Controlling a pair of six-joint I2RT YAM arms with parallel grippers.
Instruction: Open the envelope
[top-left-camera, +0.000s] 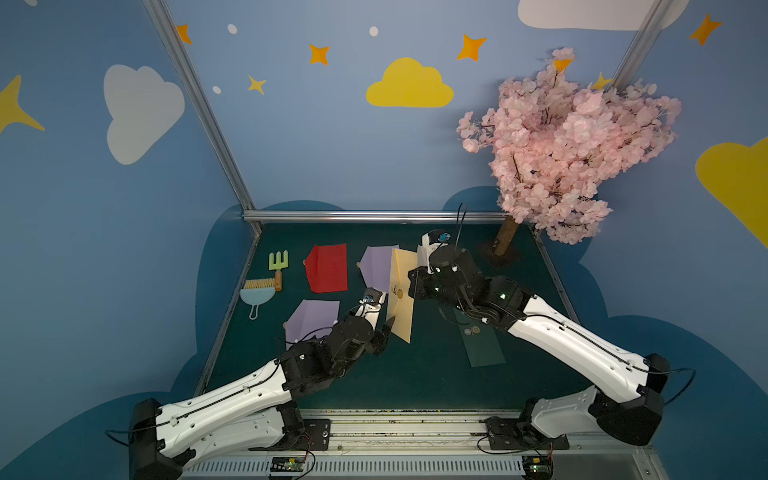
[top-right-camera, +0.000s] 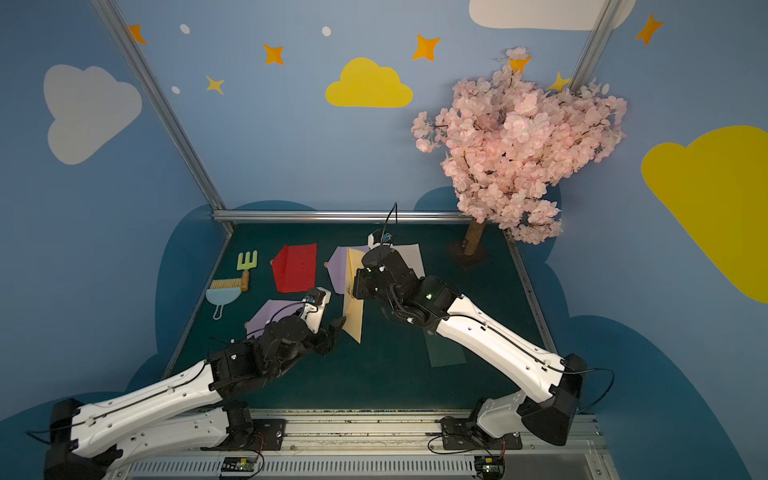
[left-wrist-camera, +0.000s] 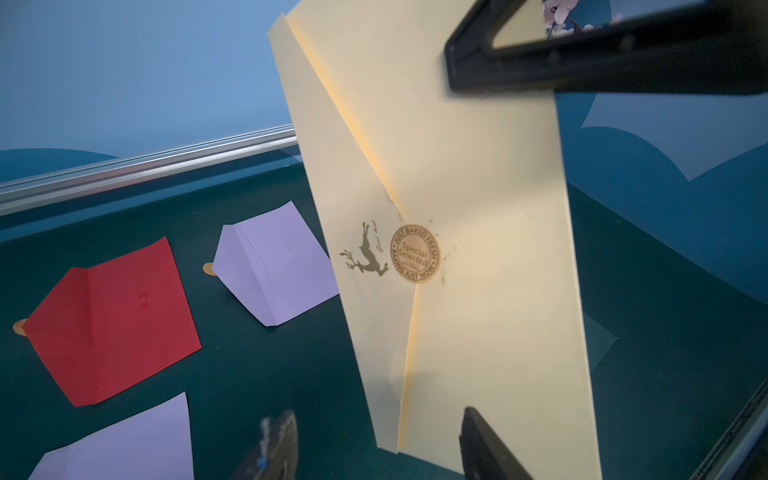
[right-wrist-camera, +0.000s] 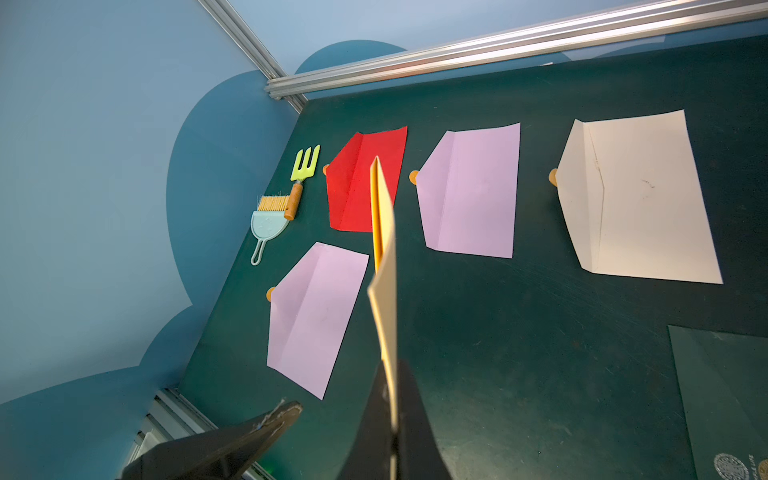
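A cream envelope (left-wrist-camera: 488, 320) hangs upright above the table, its flap held down by a round brown seal (left-wrist-camera: 415, 253) beside a printed deer. My right gripper is shut on the envelope, which shows edge-on between its fingers in the right wrist view. Facing the flap side, my left gripper stands part open, nothing between its fingers. In the left wrist view the envelope fills the space beyond those fingertips; whether they touch it I cannot tell.
On the table lie a red envelope (right-wrist-camera: 388, 152), two lilac envelopes (right-wrist-camera: 472, 192) and a white one (right-wrist-camera: 640, 192), flaps unfolded. A dark green envelope (top-left-camera: 481, 344) lies front right. Brush and fork (top-left-camera: 278, 261) are at the left; a blossom tree (top-left-camera: 560, 144) stands back right.
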